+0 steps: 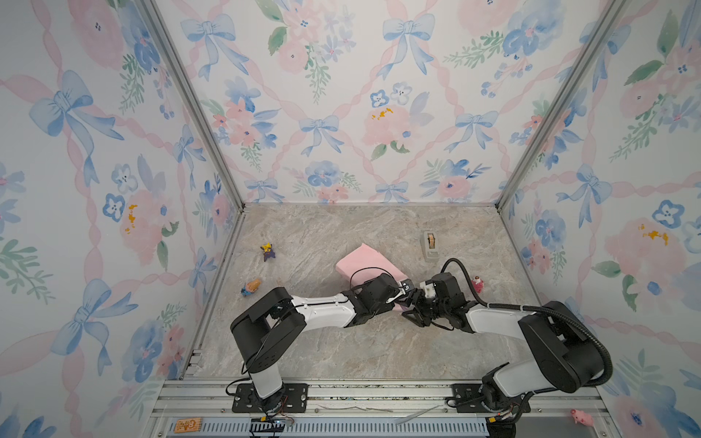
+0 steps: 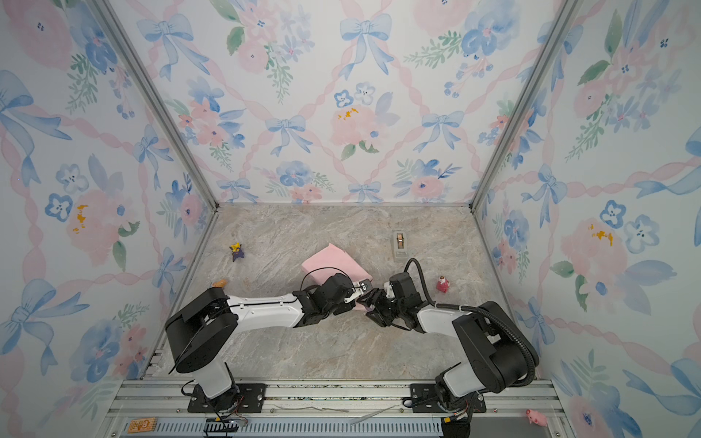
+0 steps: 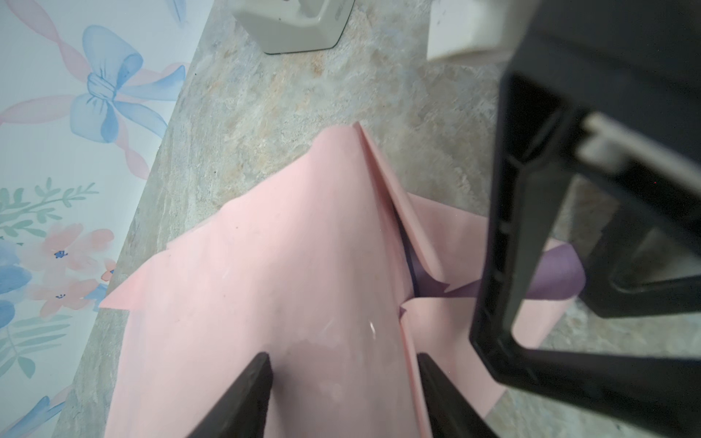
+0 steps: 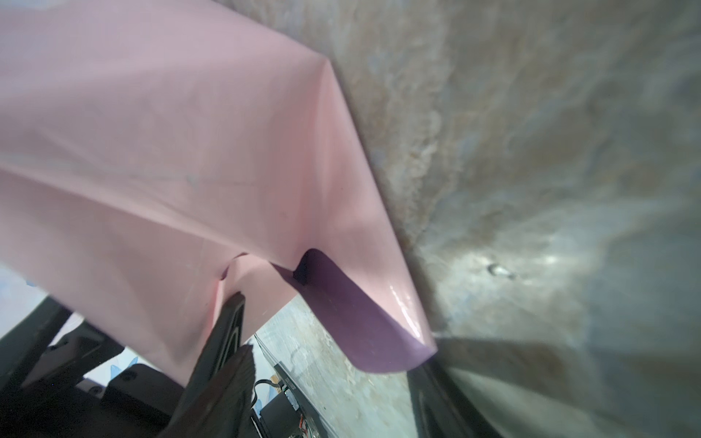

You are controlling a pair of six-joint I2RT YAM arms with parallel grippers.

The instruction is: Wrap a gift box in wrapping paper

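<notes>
Pink wrapping paper (image 1: 363,260) with a purple inner side covers a boxy shape on the table; the box itself is hidden inside. At its open end, folds and a loose flap (image 4: 365,335) stick out, showing purple. My left gripper is part open, one finger over the pink top and the other beside the folded end edge. Close to the flap's tip, my right gripper has its fingers apart, the tip lying at its right finger. In the top left view both grippers meet at the package's near right end, hiding much of it.
A grey tape dispenser (image 1: 431,246) stands behind the package to the right. Small toys lie at the left (image 1: 268,252) and a red one (image 1: 477,284) at the right. The front of the table is clear. The two grippers are very close together.
</notes>
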